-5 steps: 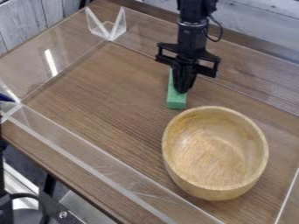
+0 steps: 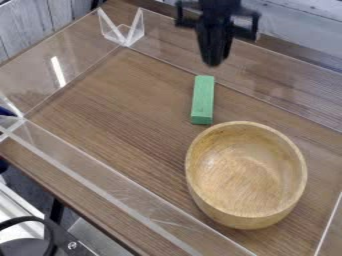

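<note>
A green block (image 2: 203, 100) lies flat on the wooden surface, left of center-right, just behind a large tan bowl (image 2: 246, 175). My gripper (image 2: 211, 48) is raised at the top of the view, well above and behind the block and clear of it; it is dark and blurred, and nothing shows between its fingers. I cannot make out how the fingers stand.
Clear plastic walls run along the left side, with a white bracket-like piece (image 2: 122, 25) at the upper left. The surface left of the block and at the right is free. A dark cable is at the bottom left corner.
My gripper has risen up and away from the green block, which is now uncovered in view. The bowl has not moved.
</note>
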